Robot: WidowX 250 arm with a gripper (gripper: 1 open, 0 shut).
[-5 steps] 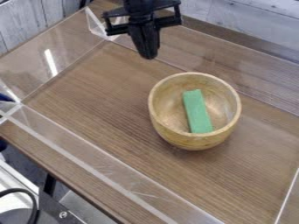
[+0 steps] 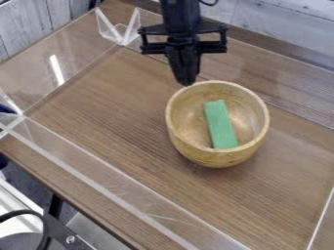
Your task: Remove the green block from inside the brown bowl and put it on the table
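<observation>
The brown bowl (image 2: 187,145) stands right of centre on the wooden table. Inside it lies a green block (image 2: 221,125), long and narrow, resting lengthwise towards the bowl's near side. My black gripper (image 2: 187,70) points downward near the bowl's far left rim, in the upper middle of the view. It appears to be above the table, and the block is off to its lower right, apart from it. The fingertips are dark and small here, so how far apart they stand is unclear.
Bare table (image 2: 98,107) stretches out left of the bowl, and more lies free in front and to its right. A clear plastic strip (image 2: 98,176) runs along the left edge. Black cables and a device (image 2: 23,227) occupy the bottom left corner.
My gripper has moved right and slightly nearer, towards the bowl. Bowl and block have stayed where they were.
</observation>
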